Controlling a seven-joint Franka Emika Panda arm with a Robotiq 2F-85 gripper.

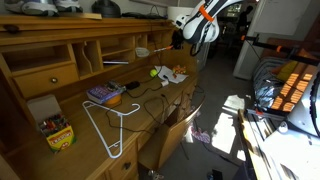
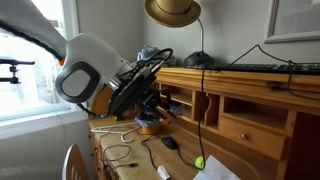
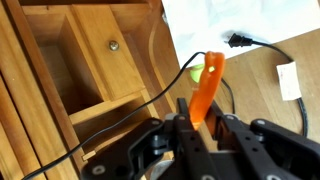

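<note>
My gripper is shut on an orange-handled utensil (image 3: 207,84); its orange part rises between the fingers in the wrist view. At the far end of the desk in exterior view 1, the gripper (image 1: 178,40) is above the desktop, near the shelf compartments. A thin shaft reaches left from it, and what looks like the utensil's pale end (image 1: 117,62) is in front of the shelves; the exact shape is too small to tell. From exterior view 2, the dark gripper (image 2: 150,98) is over the desk, its fingertips partly hard to make out.
A yellow-green ball (image 1: 153,72) lies beside a white sheet (image 3: 222,22). Cables cross the desktop, with a black plug (image 3: 237,40). Nearer in exterior view 1 are a white hanger (image 1: 108,130), a crayon box (image 1: 56,128) and a purple-and-orange object (image 1: 107,95). Wooden shelves line the back.
</note>
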